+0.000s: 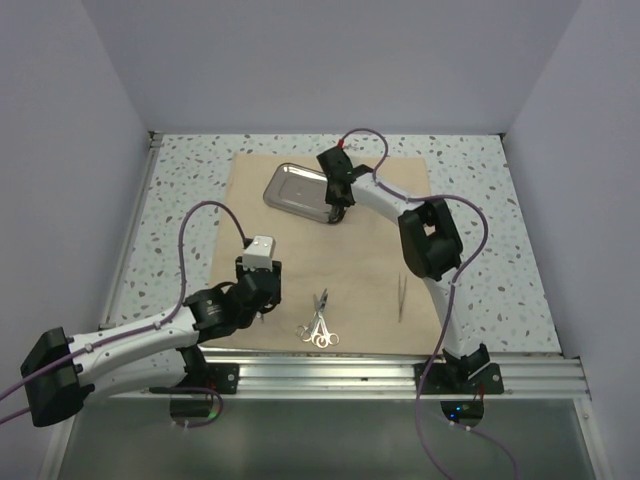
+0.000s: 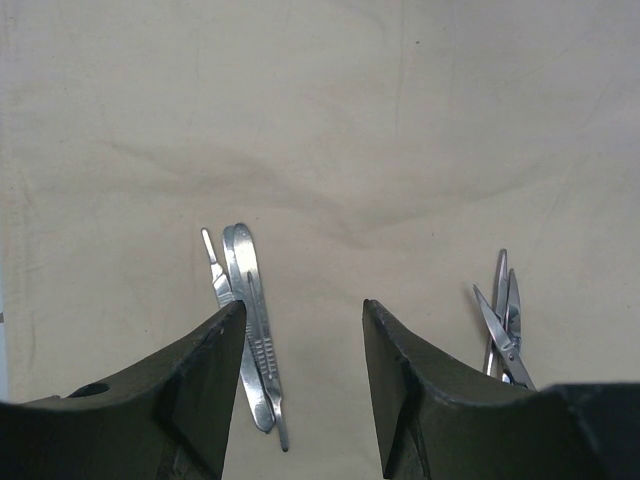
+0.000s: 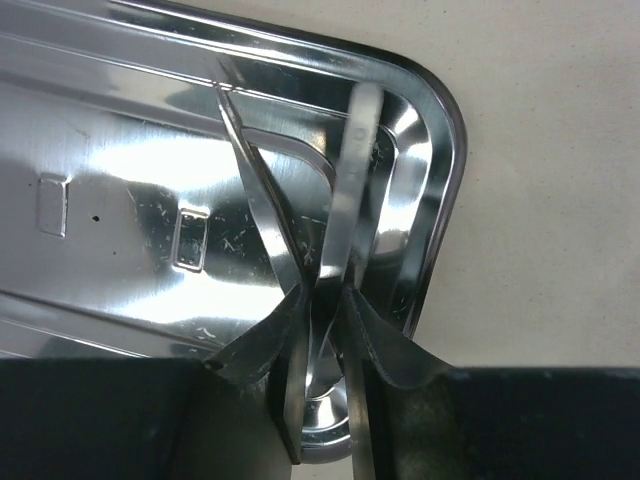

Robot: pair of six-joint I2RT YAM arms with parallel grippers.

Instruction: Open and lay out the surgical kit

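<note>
The steel tray lies at the back of the beige cloth. At its right end my right gripper reaches down, its fingertips close together around a scalpel handle, with tweezers lying beside it in the tray. The scalpel handle looks blurred; whether the fingers press on it cannot be told. My left gripper stands open over the cloth, nothing between its fingers. Below it to the left, scalpel handles lie side by side. Scissors lie at the front middle of the cloth, their tips also showing in the left wrist view.
Another pair of slim tweezers lies on the right of the cloth. The cloth's centre is free. A metal rail runs along the front edge, and walls rise at the sides and back.
</note>
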